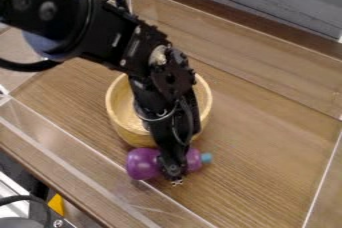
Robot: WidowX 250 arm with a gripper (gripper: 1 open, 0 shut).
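A purple object with a teal tip [144, 164], like a toy vegetable, lies on the wooden surface in front of a yellow bowl [123, 107]. The black gripper [174, 170] reaches down over the bowl's front to the purple object, its fingertips at that object's middle. The arm hides much of the bowl and part of the purple object; whether the fingers grip it cannot be told.
The wooden surface [267, 132] is clear to the right and back. A small yellow item [56, 202] and a black cable sit at the lower left edge.
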